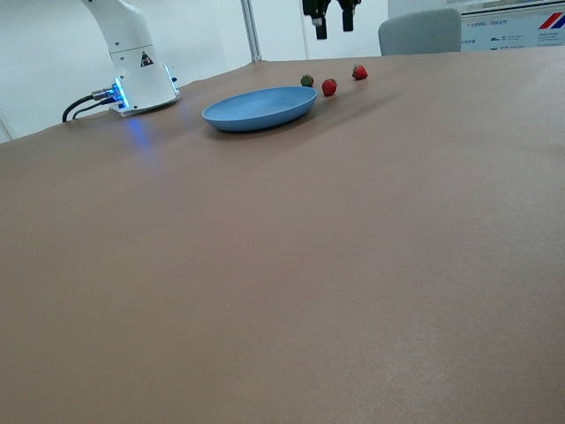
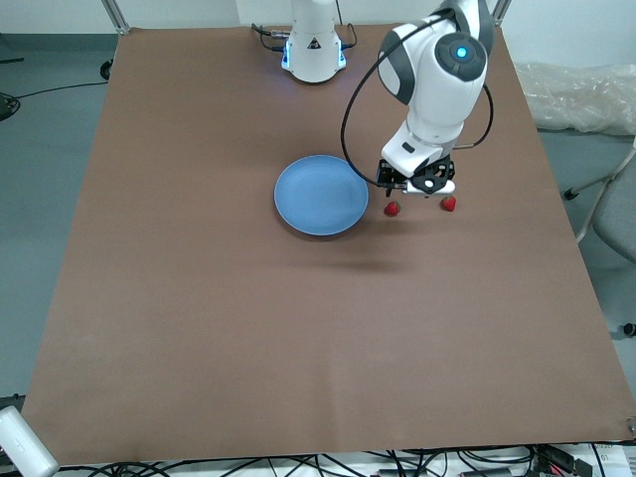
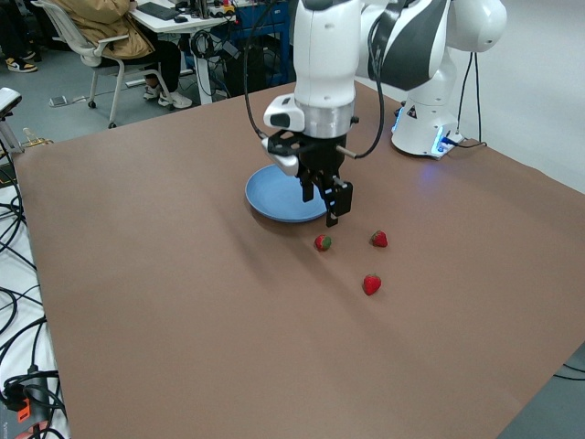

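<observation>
A blue plate (image 2: 321, 196) (image 1: 259, 109) lies on the brown table. Near it are strawberries: one (image 2: 393, 209) close to the plate (image 3: 274, 192), another (image 2: 448, 204) farther right; the right view shows three, including one (image 3: 371, 284) toward the front. My gripper (image 1: 332, 25) (image 3: 320, 201) hangs over the table beside the plate, above the strawberries, its dark fingers pointing down and apparently apart, with nothing seen between them in the top view.
The white arm base (image 2: 314, 58) stands at the back of the table. The large front part of the tabletop (image 2: 328, 338) is clear. Cables run along the table's outer edge.
</observation>
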